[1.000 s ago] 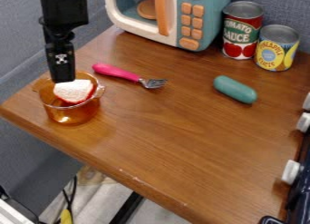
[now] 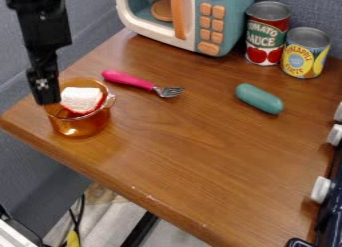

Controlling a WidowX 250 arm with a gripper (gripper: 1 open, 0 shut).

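Note:
My gripper [image 2: 47,91] reaches down from the upper left to the left side of an orange transparent pot [image 2: 78,124]. A white and red piece [image 2: 83,97] sits inside the pot, just right of my fingertips. Whether the fingers are open or shut, or hold anything, I cannot tell.
A pink-handled fork [image 2: 134,82], a teal cylinder [image 2: 259,99], two cans [image 2: 266,36] and a toy microwave [image 2: 189,16] stand or lie behind. A dark object [image 2: 327,221] borders the right edge. The table's centre is clear.
My gripper has moved down and to the left, from above the pot's back to its left rim.

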